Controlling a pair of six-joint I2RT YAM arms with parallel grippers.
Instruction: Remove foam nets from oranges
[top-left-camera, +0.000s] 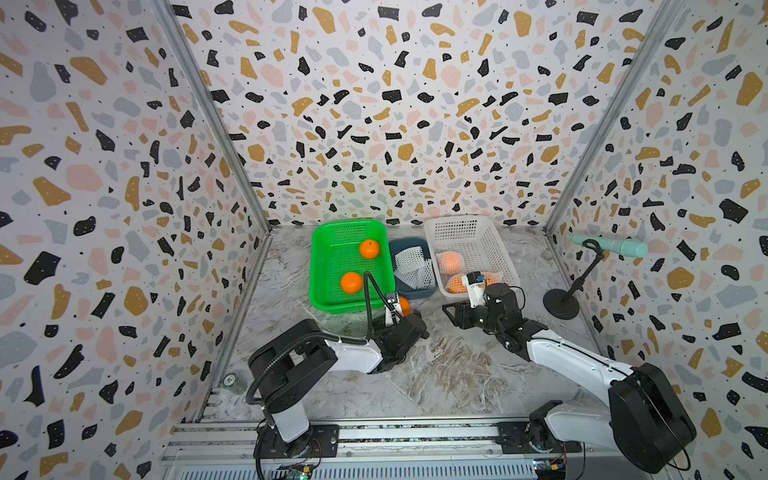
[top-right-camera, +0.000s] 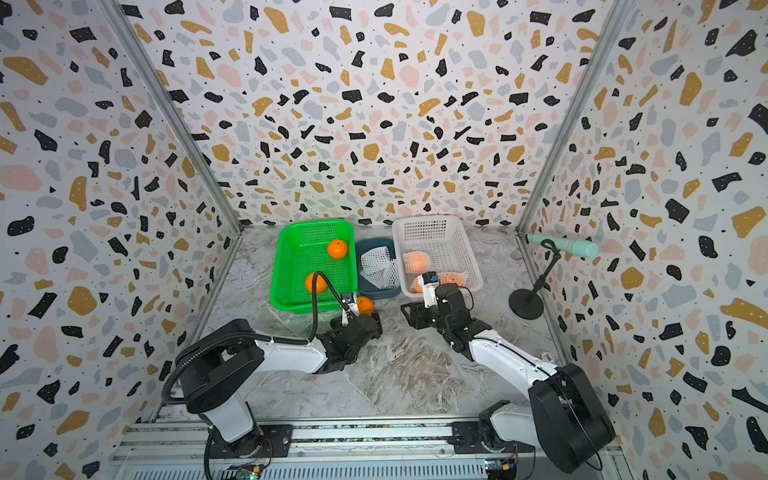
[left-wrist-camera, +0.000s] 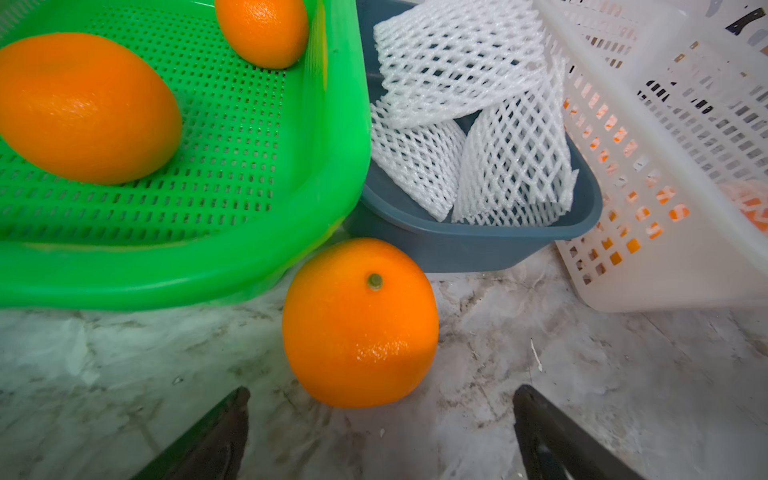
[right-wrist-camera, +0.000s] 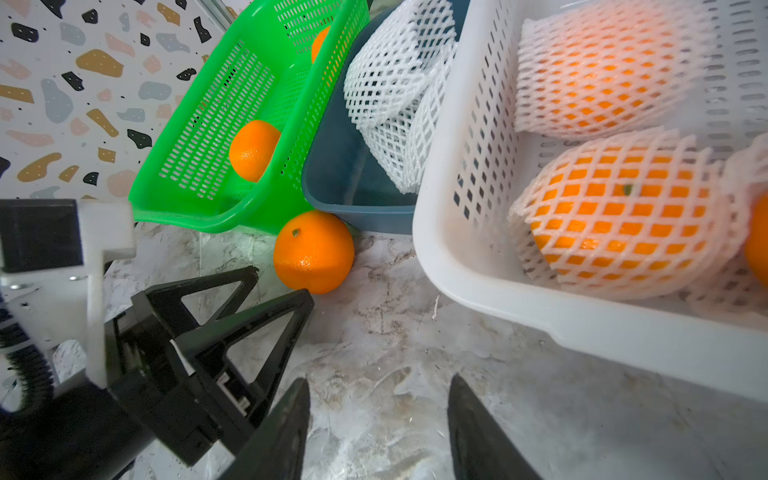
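Note:
A bare orange rests on the marble table in front of the grey bin, my left gripper open just short of it, its fingers either side. Two oranges sit in the green basket. White foam nets fill the grey bin. The white basket holds netted oranges. My right gripper hangs over the table before the white basket, fingers apart with nothing between them.
A black stand with a mint tube is at the right. The front middle of the table is clear; terrazzo walls enclose the sides and back.

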